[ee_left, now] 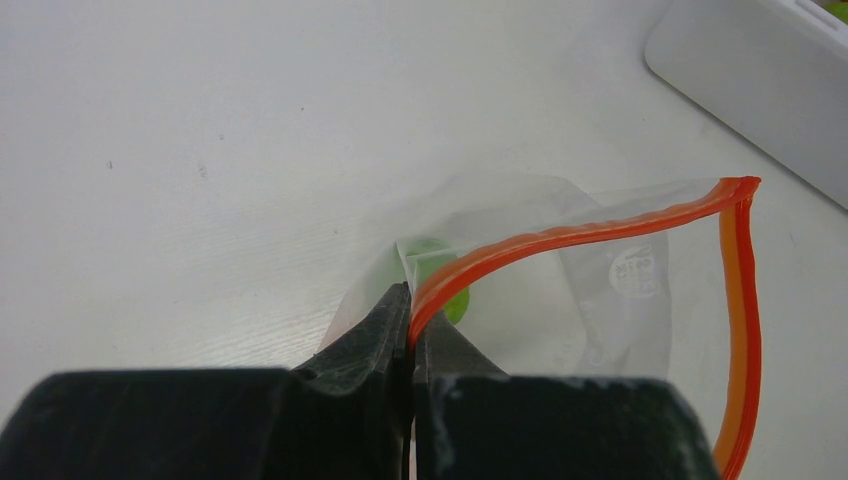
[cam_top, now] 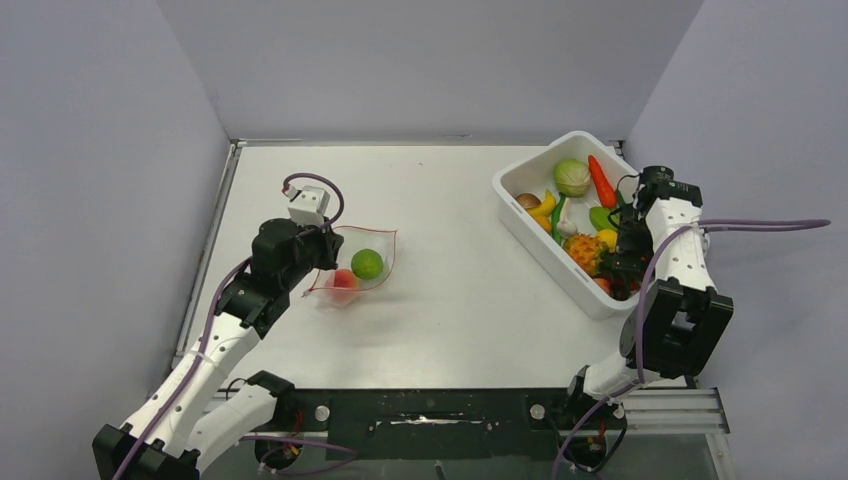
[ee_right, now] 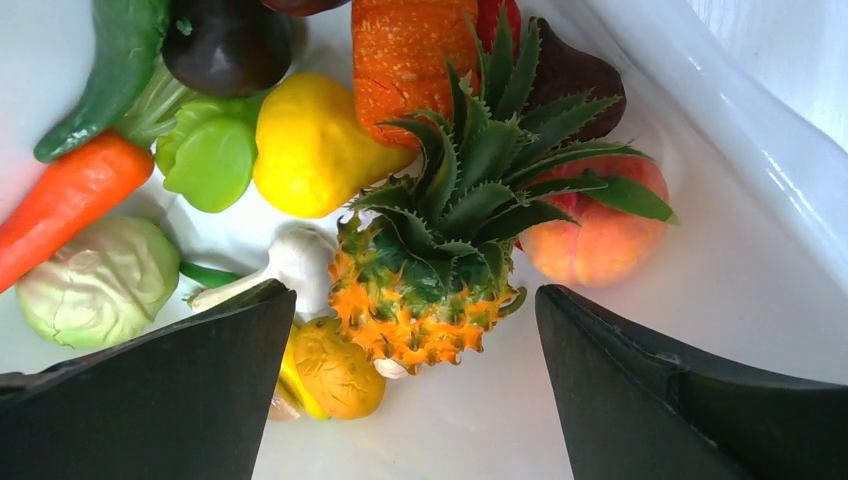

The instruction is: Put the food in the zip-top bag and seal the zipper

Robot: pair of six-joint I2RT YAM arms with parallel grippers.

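Observation:
The clear zip top bag [ee_left: 640,330], edged in orange-red, stands with its mouth spread open at the left of the table. My left gripper is shut on the bag's rim, the orange edge running up from between its fingertips. Inside the bag lie a green round food [cam_top: 367,264] and a peach-coloured one [cam_top: 345,281]. In the right wrist view my open right gripper is over the food, with the spiky orange and green pineapple [ee_right: 425,270] showing between its fingers. Nothing is held there.
A white bin [cam_top: 545,255] at the right holds several foods. Around the pineapple are a peach [ee_right: 600,240], garlic [ee_right: 303,262], a yellow pear [ee_right: 315,145], a cabbage [ee_right: 100,280] and a carrot [ee_right: 75,205]. Bare table [cam_top: 450,270] separates bag and bin.

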